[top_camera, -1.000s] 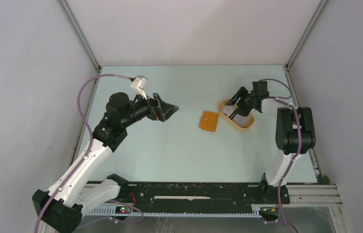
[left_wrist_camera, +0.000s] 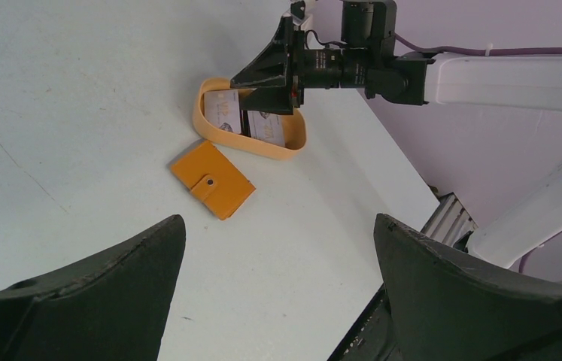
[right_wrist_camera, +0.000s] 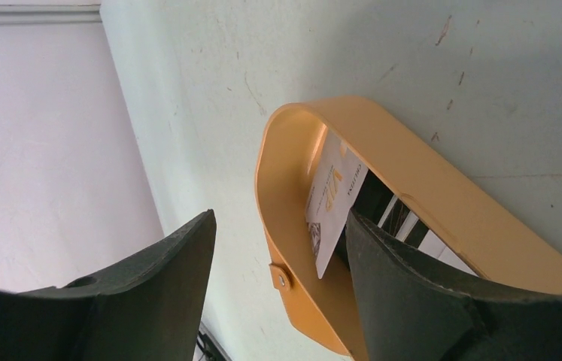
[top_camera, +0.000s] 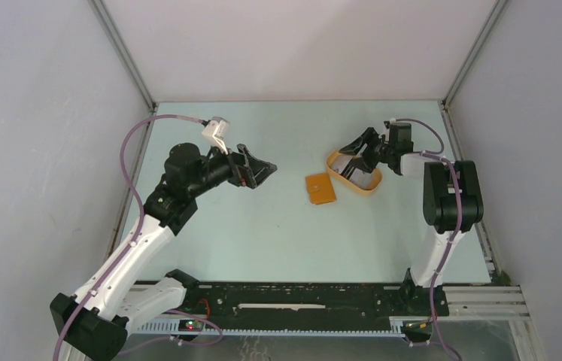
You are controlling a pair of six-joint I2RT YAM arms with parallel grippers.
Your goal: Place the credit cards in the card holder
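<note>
The orange card holder [top_camera: 320, 189] lies flat on the table beside an oval tan tray [top_camera: 365, 189], which holds cards. A pale card [right_wrist_camera: 330, 195] at the tray's end leans among darker ones in the right wrist view; white cards also show from the left. My right gripper [top_camera: 360, 150] is over the tray, its fingers [right_wrist_camera: 163, 278] apart, with no card seen held between them. My left gripper [top_camera: 254, 168] stands open and empty above the table, left of the holder.
The pale table [top_camera: 277, 233] is clear in front and behind. White walls surround it, and a dark rail [top_camera: 300, 297] runs along the front edge.
The right gripper has moved a little left and toward the back, and the tray has shifted left with it. The holder has moved slightly. The left arm is still.
</note>
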